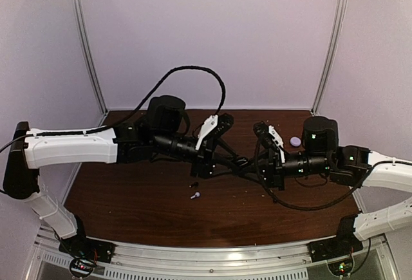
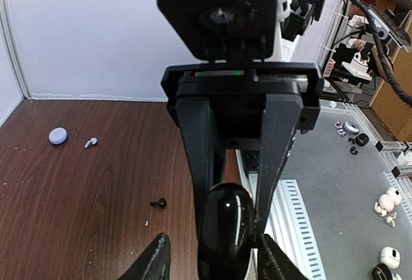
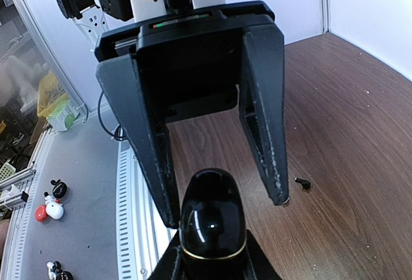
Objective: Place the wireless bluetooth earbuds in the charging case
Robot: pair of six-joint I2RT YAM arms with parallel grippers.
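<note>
A glossy black charging case with a thin gold band, seen as (image 3: 212,215) in the right wrist view, is held upright by my right gripper (image 1: 248,167), shut on it. My left gripper (image 1: 225,161) has its fingers part open on either side of the case, facing the right gripper. A black earbud, also visible in the right wrist view (image 3: 304,183), lies on the wooden table below. A pale lilac earbud (image 1: 196,195) lies near it.
A round lilac case (image 1: 295,141) sits at the table's right. The wooden table (image 1: 141,209) is mostly clear. Both arms meet above its middle.
</note>
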